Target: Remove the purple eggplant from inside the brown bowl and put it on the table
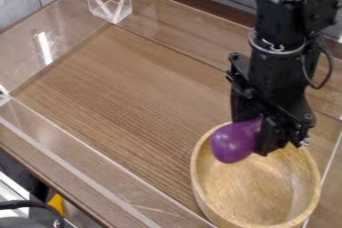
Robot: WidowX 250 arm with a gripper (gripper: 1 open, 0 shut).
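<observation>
The purple eggplant [237, 142] hangs at the upper left part of the brown bowl [262, 210], overlapping its rim in the camera view. My gripper [251, 127], black and reaching down from the upper right, is shut on the eggplant. The fingers are mostly hidden behind the eggplant and the gripper body. Inside, the bowl shows nothing else. How high the eggplant is above the bowl is hard to judge from this angle.
Bare wooden table [120, 102] stretches left of the bowl and behind it. A clear wire-like stand [110, 5] is at the far left corner. Transparent walls edge the table on the left, and black cables [30, 208] lie at the lower left.
</observation>
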